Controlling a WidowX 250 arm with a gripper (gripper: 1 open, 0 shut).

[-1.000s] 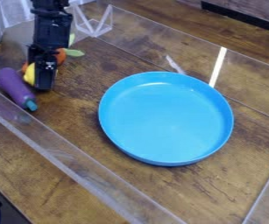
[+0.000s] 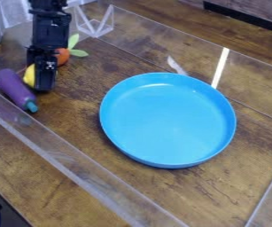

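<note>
The black gripper reaches down at the upper left and is shut on a yellow object, which is largely hidden by the fingers. Beside it lies a purple eggplant-like toy with a teal end. An orange carrot toy with green leaves sits just behind the gripper, partly covered by it.
A large blue plate fills the centre right of the wooden table. Clear plastic walls run along the left, back and right. Bare wood surrounds the plate, mainly at the top and lower right.
The gripper has shifted very slightly around the yellow object since a second ago. The orange toy has shifted slightly to the right, while the plate has stayed where it was.
</note>
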